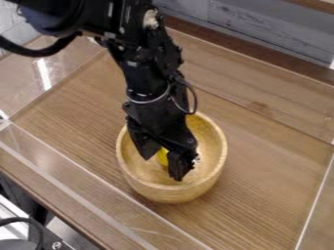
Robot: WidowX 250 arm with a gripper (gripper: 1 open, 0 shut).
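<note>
My black gripper (162, 148) reaches down into a round tan bowl (202, 185) near the middle of the view. Its fingers stand apart, open, over a small yellow object (162, 156) inside the bowl, which they partly hide. I cannot tell whether they touch it.
The wooden tabletop (268, 176) is clear to the right of the bowl and at the back left. A grey wall runs along the back. A dark cable and the table's edge are at the lower left.
</note>
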